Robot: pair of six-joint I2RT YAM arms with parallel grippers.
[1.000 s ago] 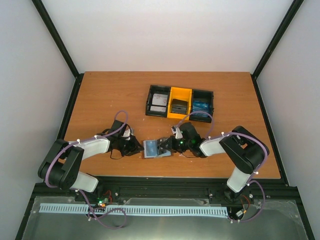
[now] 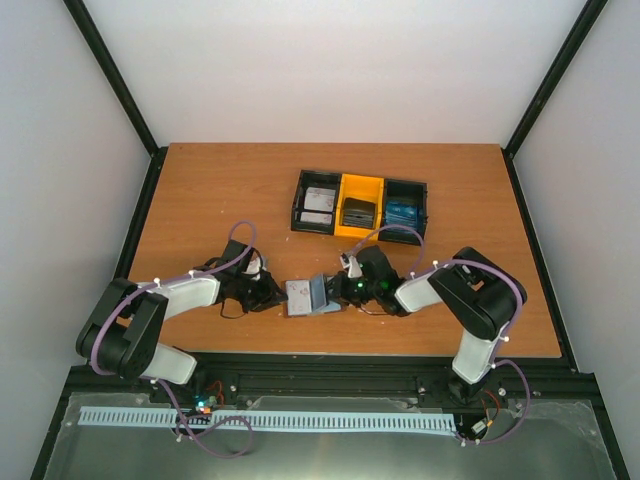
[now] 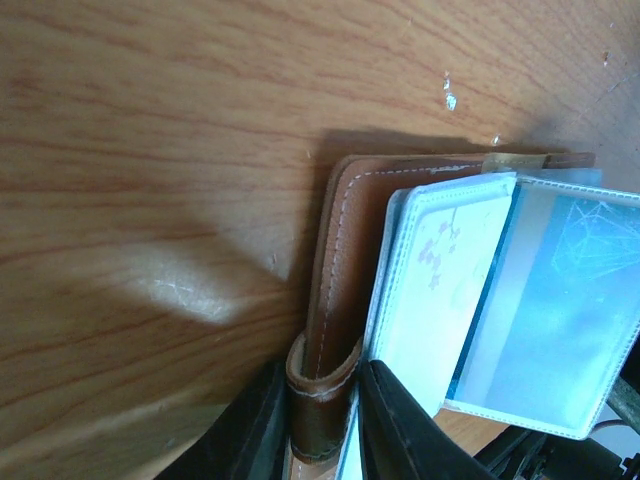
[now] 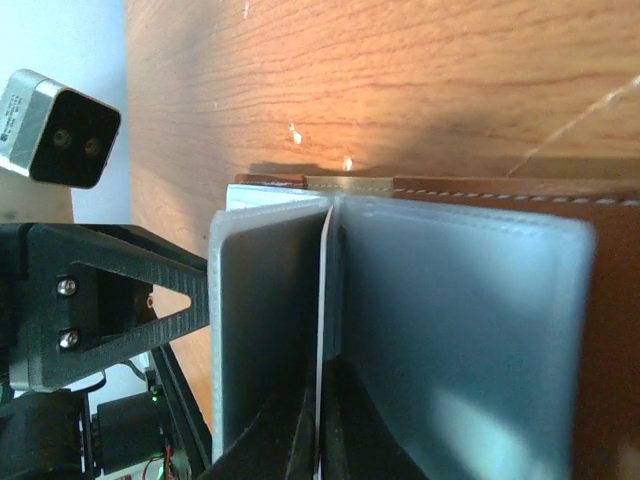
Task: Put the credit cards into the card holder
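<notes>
The brown card holder [image 3: 345, 240] lies open on the table with clear plastic sleeves. My left gripper is shut on its leather edge, at the stitched loop, in the left wrist view. A pale sleeve with a faint flower print [image 3: 440, 260] lies on the left side and looks white from above. Beside it a bluish clear sleeve [image 3: 560, 290] stands raised. In the right wrist view my right gripper is shut, with the thin white edge of a sleeve [image 4: 323, 290] running down between its fingers; sleeves lean away on both sides.
Behind the holder stands a three-part tray: a black left bin [image 2: 297, 213] with white cards, a yellow middle bin [image 2: 374, 190] with dark cards, and a black right bin [image 2: 424, 210] with blue ones. Bare table surrounds both arms.
The holder's left side has turned from bluish to white from above. The leaf by the right gripper looked dark and now looks light blue. That gripper has shifted slightly left; the left arm stays still.
</notes>
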